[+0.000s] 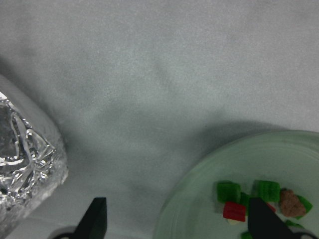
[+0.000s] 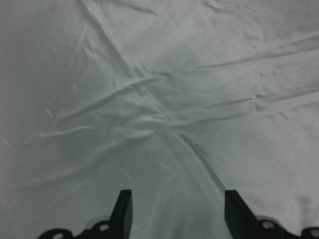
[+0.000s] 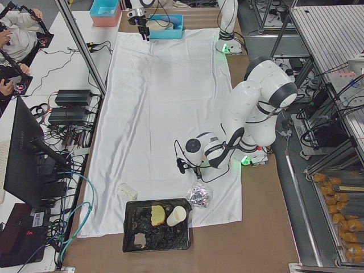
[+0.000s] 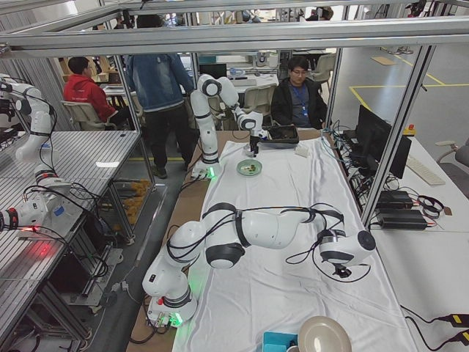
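A pale green plate [image 1: 184, 219] with green, red and brown pieces lies under my left gripper, which is open with nothing between its fingers; to its left is a crumpled foil bundle [image 1: 27, 159], also in the camera left view [image 3: 199, 196]. My right gripper is open over empty, wrinkled white cloth [image 2: 149, 74]. In the camera right view the green plate [image 4: 249, 169] sits at the far end of the cloth.
A black tray [image 3: 136, 227] with a yellow piece and a white cup is at one end, beside a small white item [image 3: 127, 191]. A blue bin [image 3: 165, 34] and a beige plate [image 4: 325, 339] are at the other end. The cloth's middle is clear.
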